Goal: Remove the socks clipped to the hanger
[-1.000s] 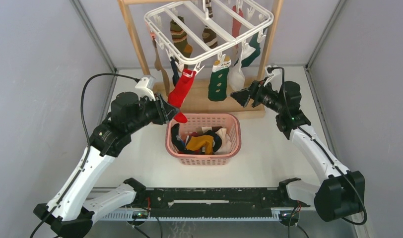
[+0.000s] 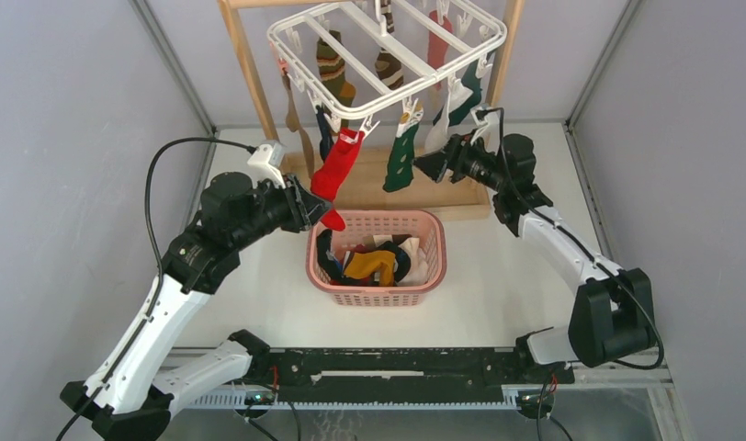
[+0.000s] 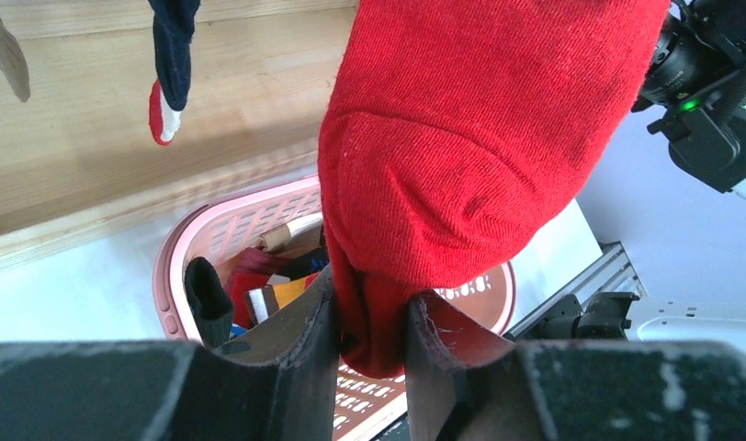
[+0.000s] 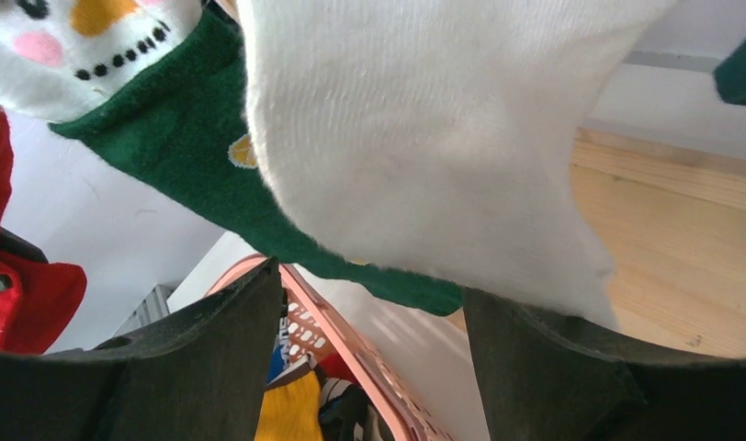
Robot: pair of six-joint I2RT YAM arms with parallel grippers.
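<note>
A red sock (image 2: 336, 170) hangs clipped at the front of the white hanger (image 2: 384, 98). My left gripper is shut on its lower part, the cloth pinched between both fingers. To the right dangles a green sock (image 2: 402, 152) with a white top, still clipped; beside it hangs a white sock (image 4: 424, 138), close in front of the right wrist camera. My right gripper is part open, its fingers spread apart, with the green sock's toe reaching behind the gap. Nothing is gripped there.
Below stands a pink basket (image 2: 316, 276) holding several socks. Other socks hang farther back, among them a striped one (image 2: 332, 64) and a dark green one (image 2: 465, 96). A wooden base (image 2: 443, 188) lies behind the basket.
My right arm has moved back and to the left, toward the green sock, which has swung and turned. The left gripper has stayed at the red sock.
</note>
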